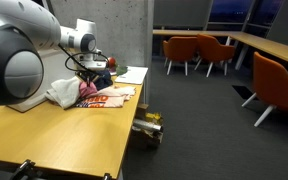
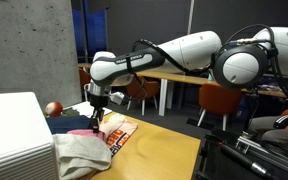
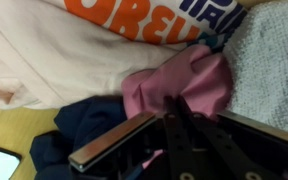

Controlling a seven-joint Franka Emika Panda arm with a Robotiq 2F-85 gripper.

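Observation:
A crumpled pink cloth (image 3: 196,78) lies in the middle of a cloth pile, right in front of my gripper in the wrist view. In exterior view 2 my gripper (image 2: 97,122) points down at the pink cloth (image 2: 85,133). How far apart the fingers stand is hard to see, and whether cloth lies between them is hidden. On one side is a whitish towel (image 3: 269,65); on the other are dark blue cloth (image 3: 87,121) and pale pink cloth (image 3: 39,55). An orange and white printed cloth (image 3: 134,15) borders the pile.
A large white box (image 2: 19,135) stands close beside the pile. A red round thing (image 2: 54,108) is behind it, and white paper (image 1: 133,75) lies at the table's far end. The near part of the wooden table (image 1: 69,140) is clear.

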